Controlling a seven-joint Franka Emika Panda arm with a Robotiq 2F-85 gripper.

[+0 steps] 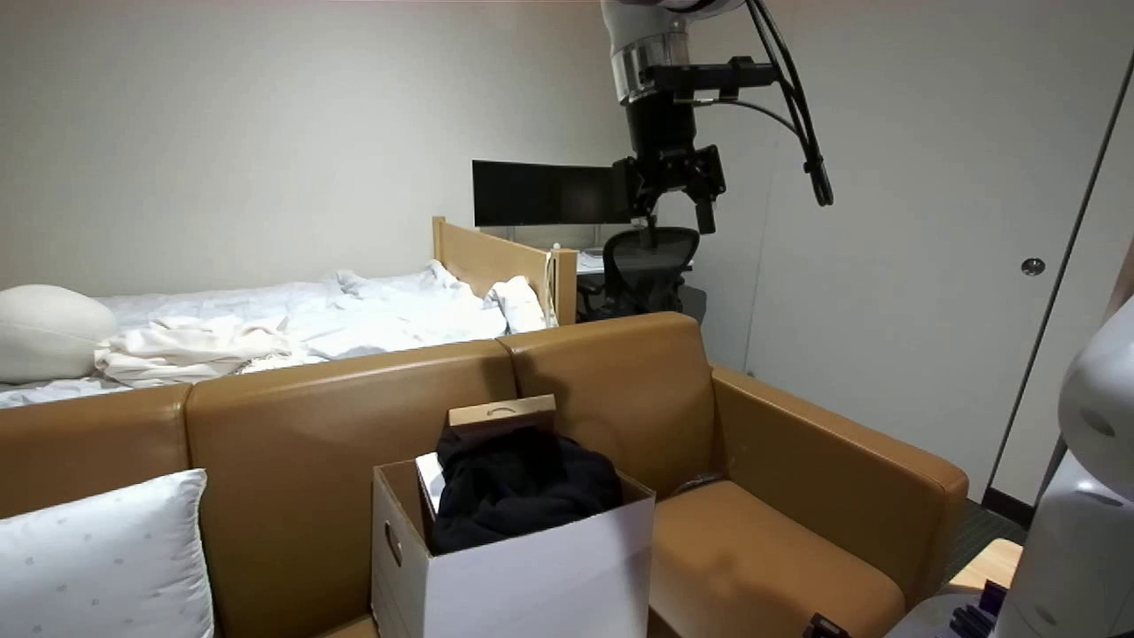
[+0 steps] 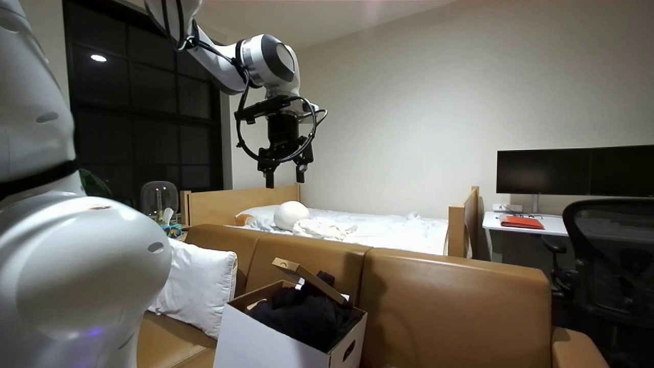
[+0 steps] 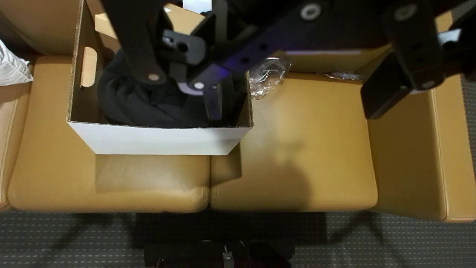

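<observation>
My gripper hangs high above the couch with its fingers spread and nothing between them. In exterior view 2 the open gripper is well above the box, clear of everything. A white cardboard box stands on the couch, holding a bunched black cloth that rises above its rim. Behind the cloth a brown cardboard piece sticks up. From the wrist, the black cloth shows partly behind one finger, with the other finger over the right part of the couch.
The brown couch has a bare seat right of the box, apart from crumpled clear plastic beside it. A white pillow leans at the left. Behind stand a bed and an office chair.
</observation>
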